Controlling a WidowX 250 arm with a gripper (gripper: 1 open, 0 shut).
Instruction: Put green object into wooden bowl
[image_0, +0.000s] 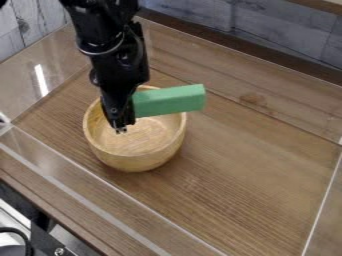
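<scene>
A green block-like object (168, 100) is held over the wooden bowl (134, 158), its free end reaching past the bowl's back right rim. My black gripper (123, 110) is shut on its left end, and the fingers partly cover that end. Round and light brown, the bowl stands upright on the table, with bare floor showing inside its front half. The gripper and arm hide part of the bowl's back rim. How high the object hangs above the bowl is hard to tell.
Bare wooden table (254, 170) lies open to the right of the bowl. The light edges of clear panels run along the left and right sides. Black cables and hardware (24, 228) fill the bottom left corner.
</scene>
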